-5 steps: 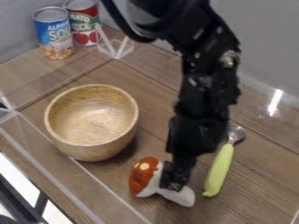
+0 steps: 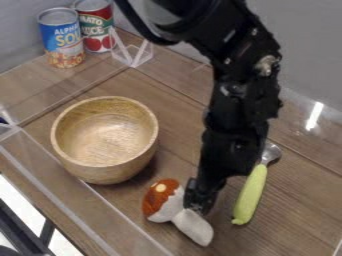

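Observation:
My black gripper (image 2: 201,196) reaches down over a small orange-and-white toy (image 2: 166,202) that lies on the wooden table, its white part pointing toward the front right. The fingertips are at the toy's right side and look open, though they are dark and partly hard to make out. To the left sits an empty wooden bowl (image 2: 103,140). Right of the gripper lies a utensil with a light green handle (image 2: 250,192) and a metal head, partly behind the arm.
Two cans, a blue soup can (image 2: 63,38) and a red tomato can (image 2: 98,24), stand at the back left by the wall. Clear plastic edging runs along the table's left (image 2: 40,160). Bare table lies behind the bowl.
The gripper has shifted and turned slightly over the toy, uncovering more of its white part than a second ago. The bowl and utensil stay put.

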